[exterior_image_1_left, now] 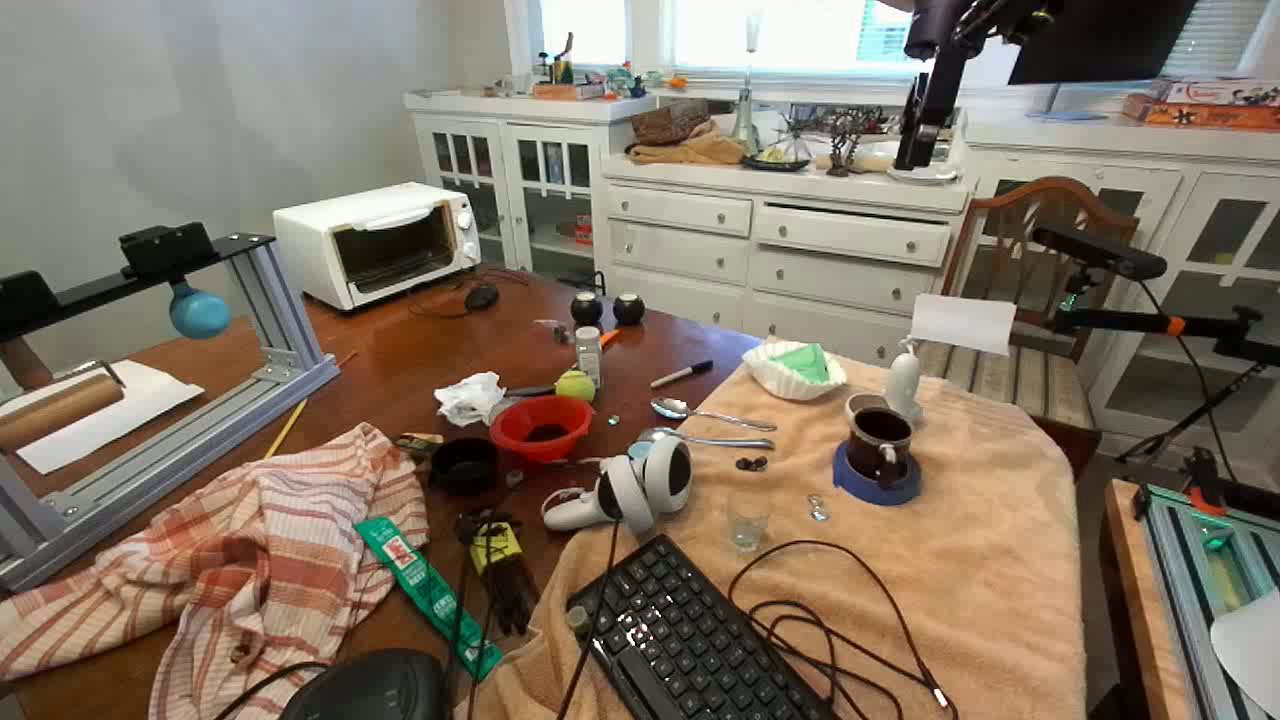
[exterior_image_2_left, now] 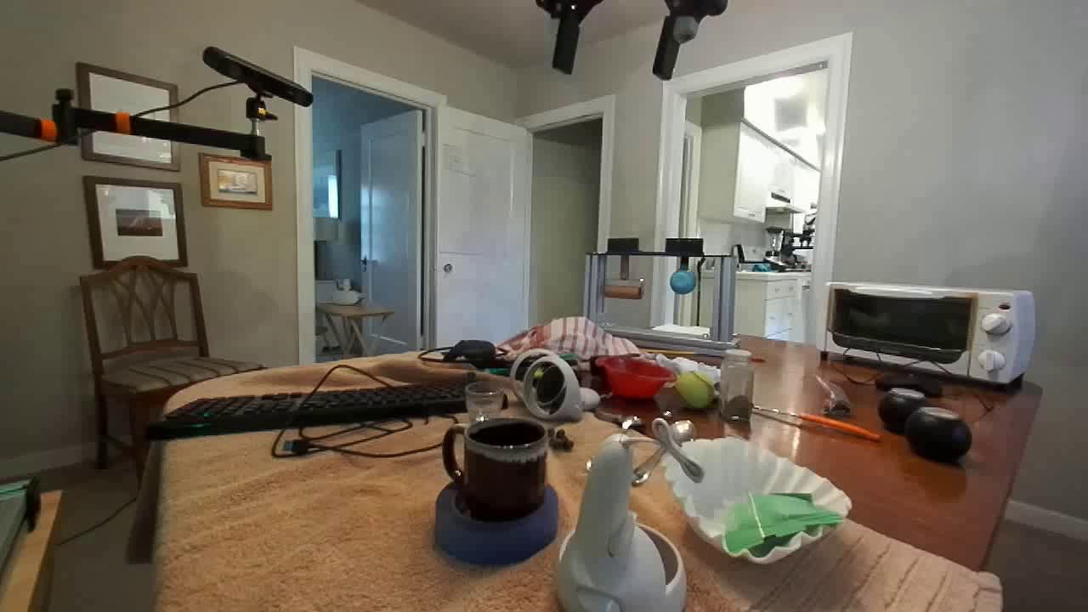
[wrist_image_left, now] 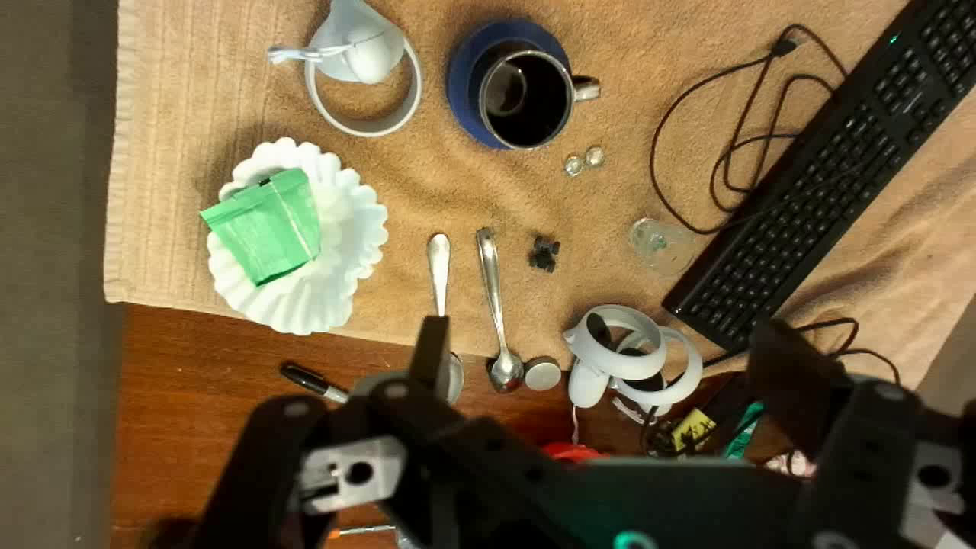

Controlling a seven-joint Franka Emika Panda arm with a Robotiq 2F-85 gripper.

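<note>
High above the table, my gripper [exterior_image_2_left: 614, 63] hangs with its two fingers wide apart and nothing between them. In the wrist view the open gripper looks down over spoons and white VR controllers [wrist_image_left: 631, 357] far below. A dark brown mug [wrist_image_left: 526, 99] stands upright on a blue round base [wrist_image_left: 464, 82]. Beside it sits a white animal-shaped ceramic piece [wrist_image_left: 361, 55] with a ring-like bowl. The white fluted bowl [wrist_image_left: 352, 229] holds green packets [wrist_image_left: 274, 227]. Two spoons, one of them a silver spoon [wrist_image_left: 494, 297], lie across the towel's edge.
A black keyboard [exterior_image_1_left: 696, 636] with a looping cable lies on the tan towel [exterior_image_1_left: 984, 564]. Farther along are a red bowl [exterior_image_1_left: 510, 434], a tennis ball [exterior_image_1_left: 576, 384], a striped cloth [exterior_image_1_left: 288, 528], a metal frame [exterior_image_1_left: 228, 420] and a white toaster oven [exterior_image_1_left: 372, 222].
</note>
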